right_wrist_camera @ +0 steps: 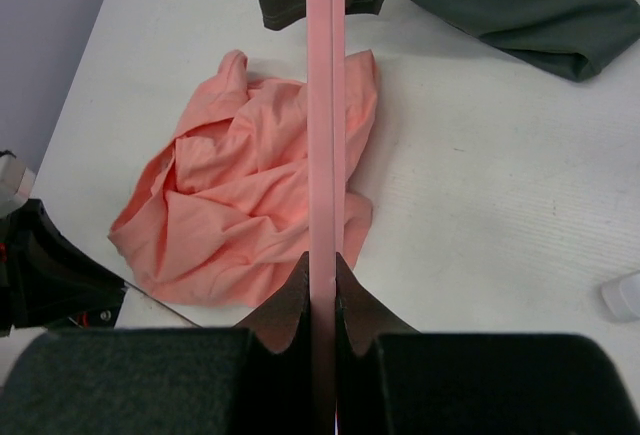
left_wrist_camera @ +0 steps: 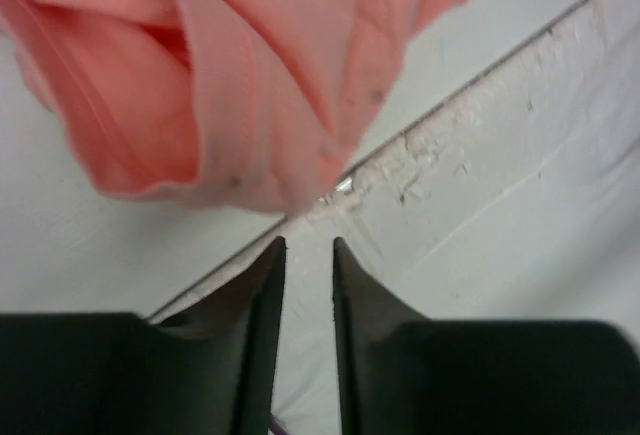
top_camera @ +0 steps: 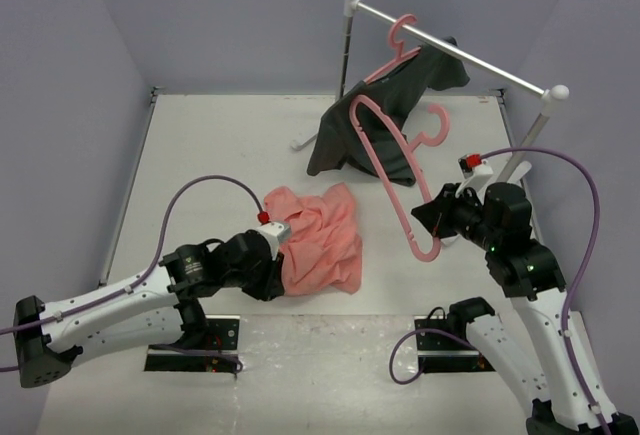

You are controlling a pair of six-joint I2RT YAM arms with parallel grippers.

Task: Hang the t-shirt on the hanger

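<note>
A crumpled salmon-pink t-shirt (top_camera: 322, 240) lies near the table's front edge, left of centre; folds of it (left_wrist_camera: 260, 85) fill the upper left wrist view. At its near left side my left gripper (top_camera: 268, 293) is low, its fingers a little apart. The left wrist view shows a narrow empty gap between those fingertips, with the cloth just beyond them. My right gripper is shut on a pink hanger (top_camera: 385, 160), held tilted above the table to the right of the shirt. The hanger's hook (top_camera: 435, 127) points up and right.
Behind the held hanger stands a white rack (top_camera: 450, 48). From its bar hangs another pink hanger (top_camera: 402, 43) with a dark green garment (top_camera: 375, 120). Table space is clear on the left and between the shirt and right arm.
</note>
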